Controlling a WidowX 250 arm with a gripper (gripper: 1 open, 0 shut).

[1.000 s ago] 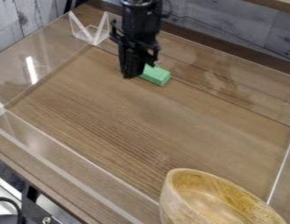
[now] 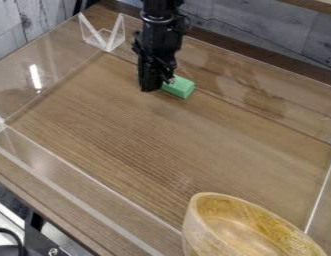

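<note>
My black gripper (image 2: 154,76) hangs at the back middle of the wooden table, just left of a small green block (image 2: 177,87). Its fingers are small and dark in this view, and I cannot tell whether they are open or shut, or whether they touch the block.
A large yellow bowl (image 2: 239,226) sits at the front right. A clear plastic piece (image 2: 101,32) stands at the back left. The middle and front left of the table (image 2: 121,150) are clear. Walls border the back, and a dark cable lies beyond the front left edge.
The arm and gripper have shifted slightly, still beside the green block. The block has stayed about where it was.
</note>
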